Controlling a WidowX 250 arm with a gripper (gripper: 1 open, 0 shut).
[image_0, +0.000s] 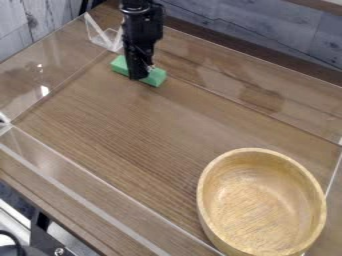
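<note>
My black gripper (142, 66) reaches down from the top of the camera view onto a green block (154, 78), which lies on the wooden table near the back left. The fingertips are at the block, covering part of it; whether they are shut on it is too small to tell.
A large tan bowl (261, 205) stands at the front right. The middle and left of the table (120, 150) are otherwise clear. Grey plank walls edge the back and upper left. Dark objects, partly cut off, lie beyond the front left edge.
</note>
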